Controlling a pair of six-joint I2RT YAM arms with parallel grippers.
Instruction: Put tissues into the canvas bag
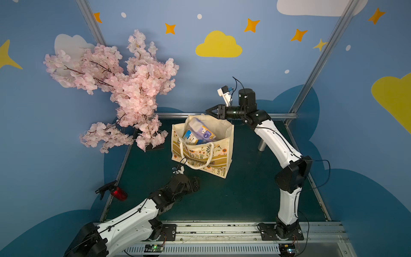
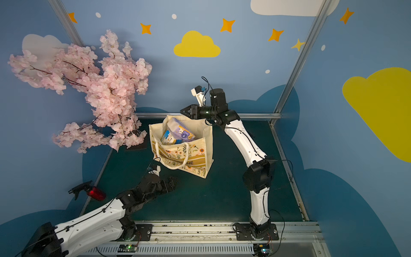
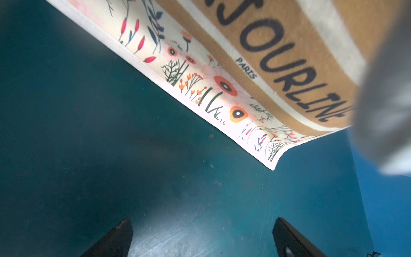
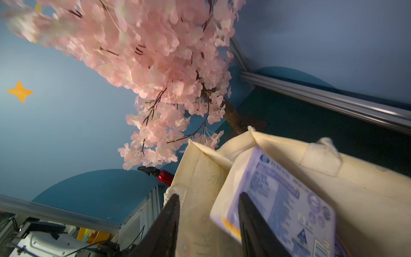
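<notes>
The canvas bag (image 1: pixel 222 147) stands upright mid-table, its mouth open and its flower-printed front facing me. Inside, a purple tissue pack (image 1: pixel 202 129) lies tilted, with a blue-and-white pack (image 1: pixel 190 137) beside it. Over the bag's back rim is my right gripper (image 1: pixel 210 111); in the right wrist view its fingers (image 4: pixel 170 224) are partly parted, and the purple pack (image 4: pixel 280 205) sits beyond them in the bag, apparently not held. My left gripper is open and empty in front of the bag, low over the table.
Pink blossom branches (image 1: pixel 137 94) fill the back left. A red spray bottle (image 1: pixel 119 193) lies at the left edge, and a silver post (image 1: pixel 262 145) stands right of the bag. Table room is clear at the right and front.
</notes>
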